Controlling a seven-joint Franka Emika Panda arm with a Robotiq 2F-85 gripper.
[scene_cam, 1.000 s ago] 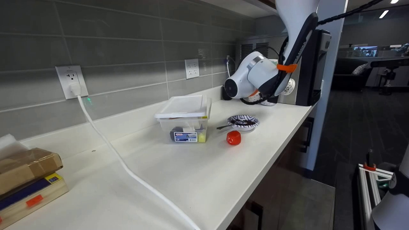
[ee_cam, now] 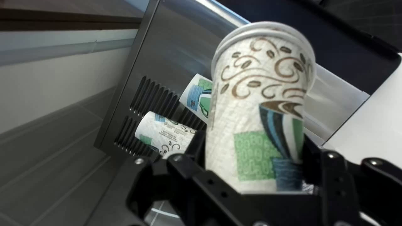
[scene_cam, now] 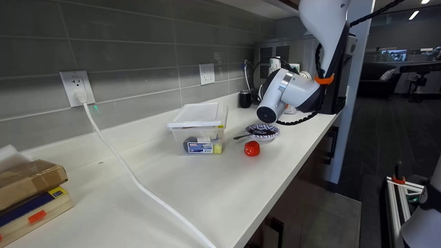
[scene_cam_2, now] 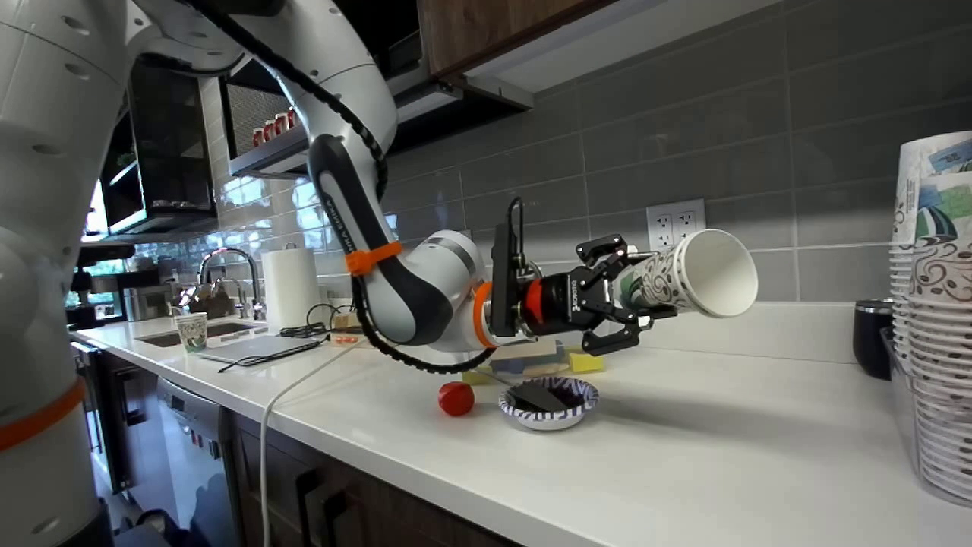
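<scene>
A patterned paper cup is held in the air by my gripper, which is shut around its lower part. In exterior view 2 the cup lies on its side, tilted slightly, with its open mouth pointing right, away from the arm. The wrist view shows the cup between the dark fingers, its rim at the far end. Stacks of similar cups stand at the right edge of exterior view 2, apart from the held one. In exterior view 1 the arm hides the gripper.
Below the arm, a patterned bowl holds a dark utensil, with a red object beside it. A clear lidded box sits near the wall. A black tumbler stands by the stacks. Counter right of the bowl is clear.
In exterior view 1 the forearm and wrist have shifted right and slightly down, and the wrist has turned. A white patterned cup now shows above the wrist. Bowl, red object and box are unmoved.
</scene>
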